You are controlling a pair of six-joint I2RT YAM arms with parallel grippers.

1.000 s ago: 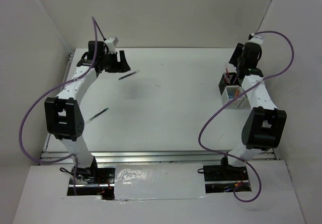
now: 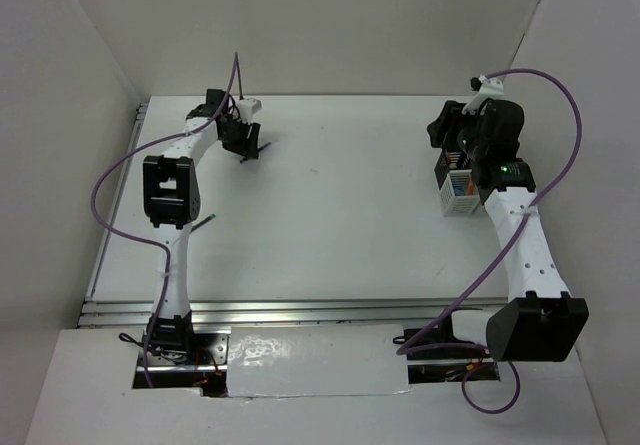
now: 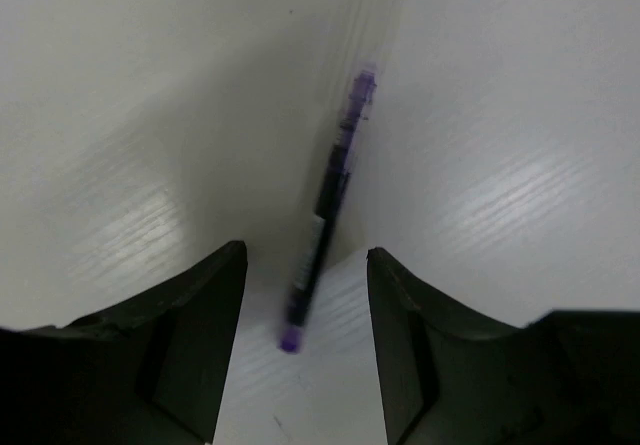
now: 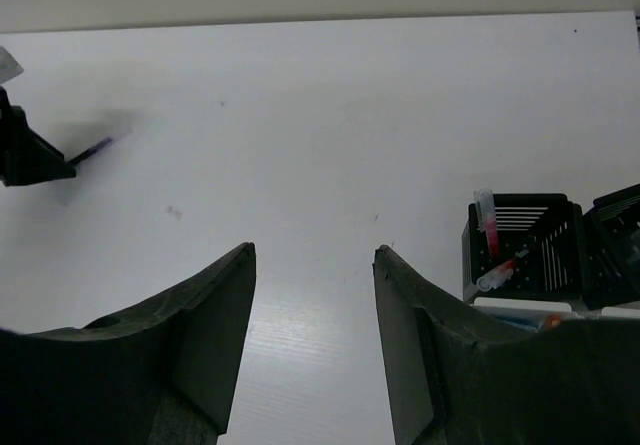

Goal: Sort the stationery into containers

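Note:
A dark pen with purple ends and a clear cap (image 3: 328,200) lies on the white table, in the left wrist view between and beyond my left fingers. My left gripper stands open over it, the pen untouched as far as I can see. A second dark pen (image 2: 203,222) rests lower down on the left side of the table. Over the containers at the right, my right gripper is open with nothing between its fingers. A black basket (image 4: 535,290) holds red pens with clear caps (image 4: 489,227).
Beside that basket is another black basket (image 4: 612,205), mostly cut off by the frame. A white basket (image 2: 460,202) with items inside stands in front of them. The middle of the table (image 2: 345,215) is bare. A wall (image 2: 330,35) rises at the back.
My left gripper has moved right and come down over the purple-ended pen.

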